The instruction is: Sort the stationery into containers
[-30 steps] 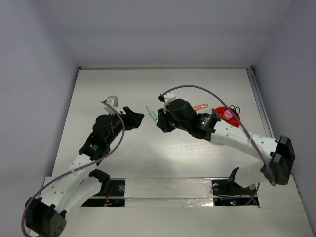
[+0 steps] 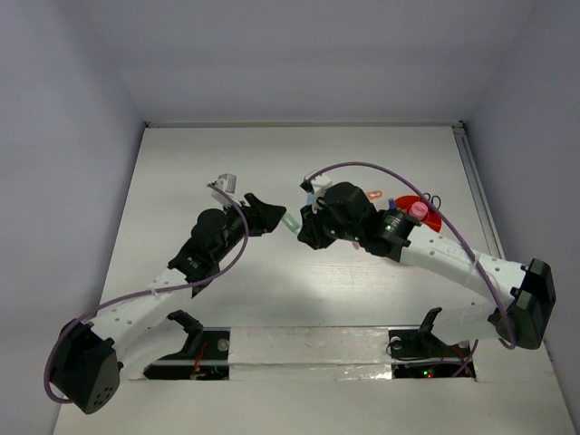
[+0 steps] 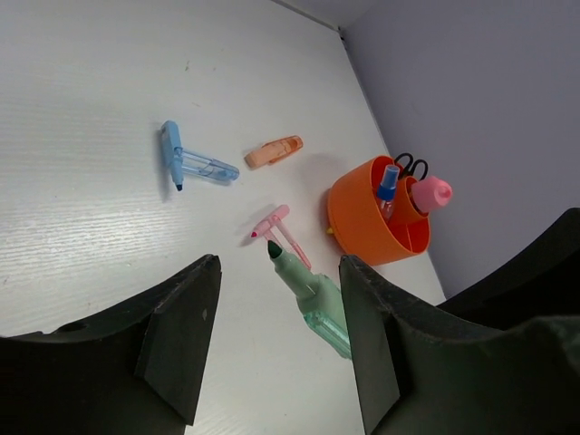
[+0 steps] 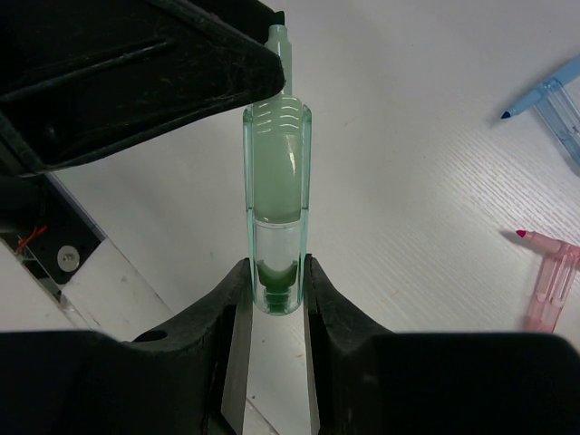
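Note:
A pale green, marker-like piece (image 4: 276, 181) with a dark green tip and a clear casing stands between the fingers of my right gripper, shut on its lower end. In the left wrist view, the green piece (image 3: 319, 304) points its dark tip up into the gap of my left gripper, which is open. One left finger hides its far end. Lying on the table are a blue marker-like piece (image 3: 171, 152) with a clear part, an orange one (image 3: 274, 150) and a pink one (image 3: 272, 220).
An orange container (image 3: 353, 213) stands at the table's right side, holding a blue-capped item (image 3: 388, 184), a pink item (image 3: 430, 193) and black-handled scissors (image 3: 410, 165). The table's left and back stretches (image 2: 181, 163) are clear.
My left gripper has moved right, closing the distance to the green piece. My right gripper, still holding that piece, has shifted slightly right and toward the table's front.

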